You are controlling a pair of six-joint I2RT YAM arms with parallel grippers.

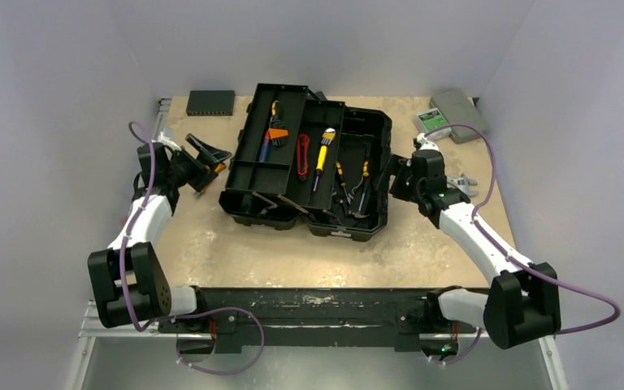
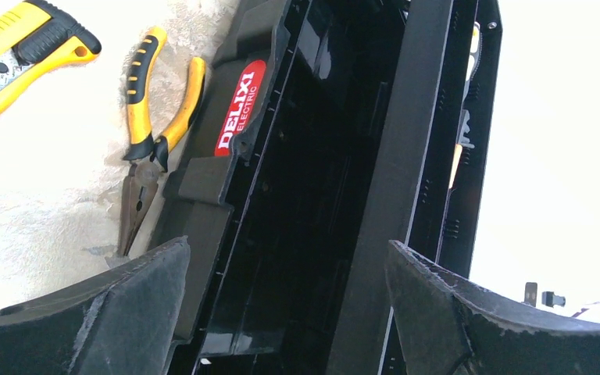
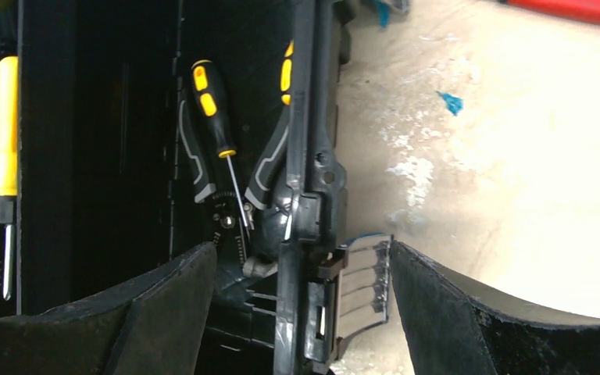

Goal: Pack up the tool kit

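Note:
A black tool box [image 1: 244,173] stands unfolded mid-table, its trays spread. Its trays hold a red utility knife [image 1: 303,157], a yellow screwdriver [image 1: 321,166] and an orange piece [image 1: 278,133]. Down in its right section lie a small screwdriver [image 3: 214,105] and a tool with grey-and-black handles [image 3: 193,152]. My right gripper [image 1: 396,177] hangs open at the box's right wall, nothing between its fingers. Left of the box, my left gripper [image 1: 221,162] is open and empty. Below it, yellow-black pliers [image 2: 147,125] and a yellow cutter or saw [image 2: 27,58] lie on the table.
An adjustable wrench [image 1: 463,185] lies right of the box, partly behind my right arm. At the back right are a white-and-green box [image 1: 432,122] and a grey case [image 1: 459,116]. A black flat device [image 1: 210,102] sits back left. The front table strip is clear.

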